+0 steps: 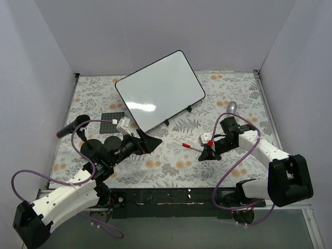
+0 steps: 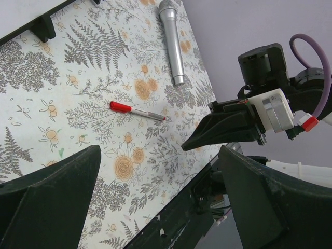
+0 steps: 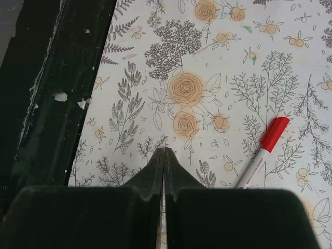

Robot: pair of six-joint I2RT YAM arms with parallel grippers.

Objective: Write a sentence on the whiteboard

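Observation:
A tilted whiteboard (image 1: 158, 83) on black feet stands at the back of the table. A red-capped marker lies on the floral surface right of centre; in the right wrist view its red cap (image 3: 275, 130) is to the right of my right gripper, which is shut with nothing visible between its fingertips, low over the table. My left gripper hangs left of the marker, open and empty, aimed rightward in the top view.
A silver microphone (image 2: 171, 44) lies at the right back, partly behind the right arm in the top view. A dark mesh pad (image 1: 111, 122) lies left of the whiteboard. The dark front edge (image 3: 57, 88) borders the table.

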